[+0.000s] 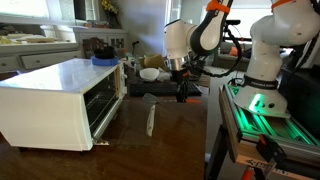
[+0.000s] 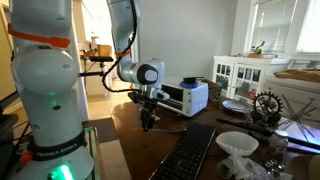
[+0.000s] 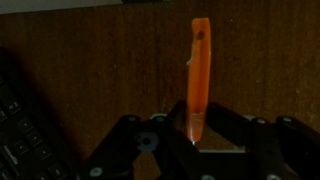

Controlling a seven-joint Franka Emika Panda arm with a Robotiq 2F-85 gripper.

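A long, thin orange object (image 3: 200, 65) runs down the middle of the wrist view, its lower part between the dark fingers of my gripper. The gripper is shut on it. In exterior view 1, my gripper (image 1: 183, 94) hangs low over the brown table, right of the toaster oven; the orange object shows there as a strip at my gripper. Exterior view 2 shows the gripper (image 2: 146, 123) pointing down between the oven and the near side, with its grip too small to read.
A white toaster oven (image 1: 62, 105) stands at the left, its glass door lowered toward the table. A black keyboard (image 2: 183, 154) lies close by. Beyond it are a white bowl (image 2: 237, 144) and crumpled clear plastic (image 2: 241, 168). Bare table lies in front of the oven.
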